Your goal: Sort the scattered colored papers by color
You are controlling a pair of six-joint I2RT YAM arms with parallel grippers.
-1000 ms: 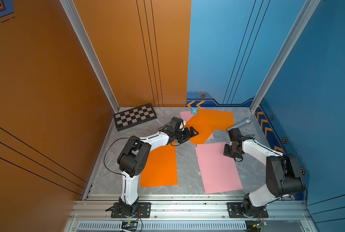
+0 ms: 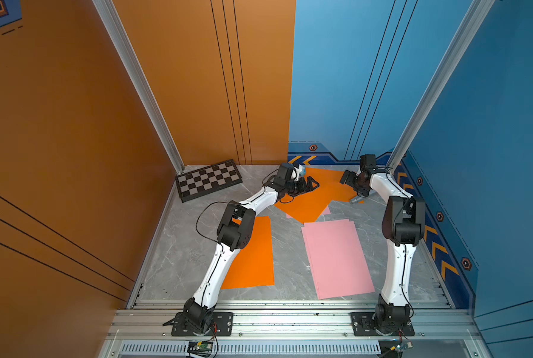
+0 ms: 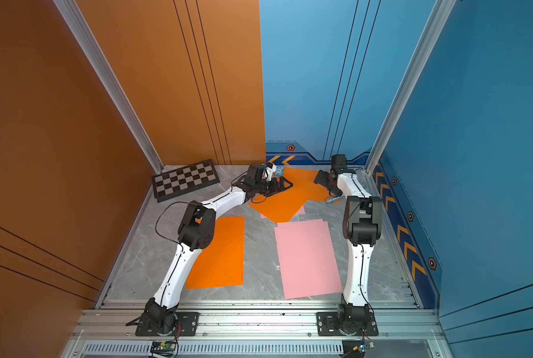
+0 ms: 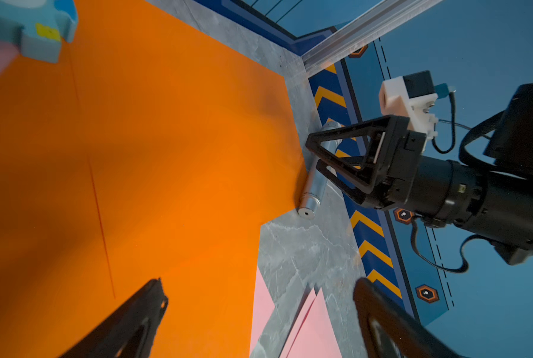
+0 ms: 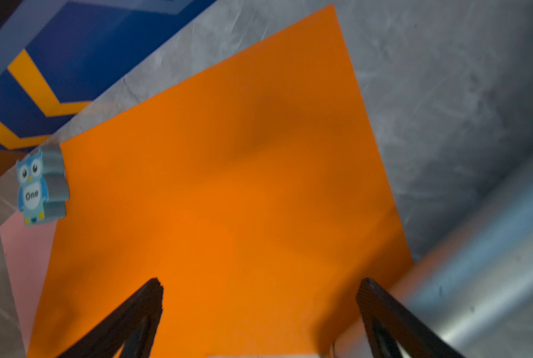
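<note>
Overlapping orange sheets (image 2: 321, 186) lie at the back of the table, with pink paper (image 5: 29, 253) showing from under them. A pile of pink sheets (image 2: 338, 257) lies front right, and orange paper (image 2: 254, 253) front left, partly behind the left arm. My left gripper is open over the back orange sheets, its fingers (image 4: 136, 322) wide apart and empty. At the sheets' right end my right gripper also stands open, nothing held; the silvery cylinder passes close by its right-hand finger (image 5: 391, 322).
A blue owl block (image 5: 33, 188) sits at the back edge of the orange sheets. The silvery cylinder (image 4: 317, 188) lies by their right end. A checkered board (image 2: 209, 180) occupies the back left. Grey table is bare between the front piles.
Both arms have reached farther toward the back.
</note>
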